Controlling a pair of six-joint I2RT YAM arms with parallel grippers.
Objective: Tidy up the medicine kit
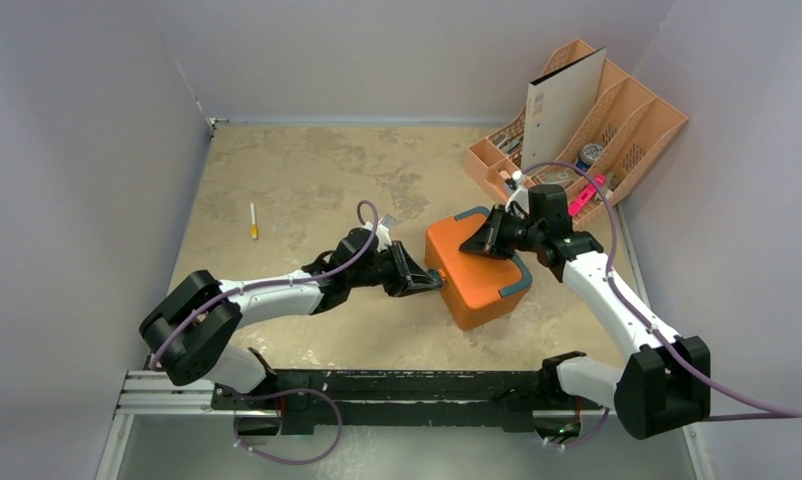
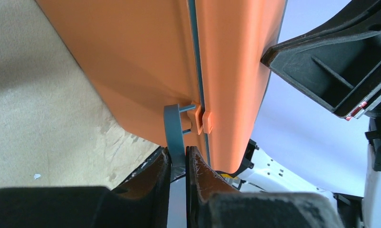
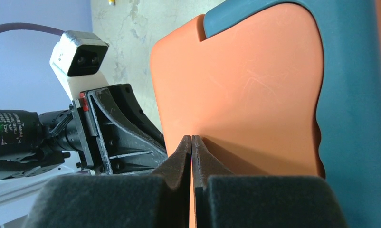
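Note:
An orange medicine kit (image 1: pixel 489 287) with blue-grey corner trim stands on the table, its lid (image 1: pixel 463 262) down. From its left side juts a blue-grey latch (image 2: pixel 174 130), swung out from the orange catch (image 2: pixel 195 118). My left gripper is shut on the latch's free end, between its dark fingertips. On top of the lid rests my right gripper, shut, with nothing showing between its fingers. In the top view this gripper (image 1: pixel 470 248) hides part of the lid. The kit's far right side is out of sight.
A peach organizer (image 1: pixel 649 120) fills the back right corner, holding a white folder (image 1: pixel 562 108) and a pink item (image 1: pixel 586 195). A yellow-and-white pen (image 1: pixel 254 221) lies at the left. The table's back left is clear.

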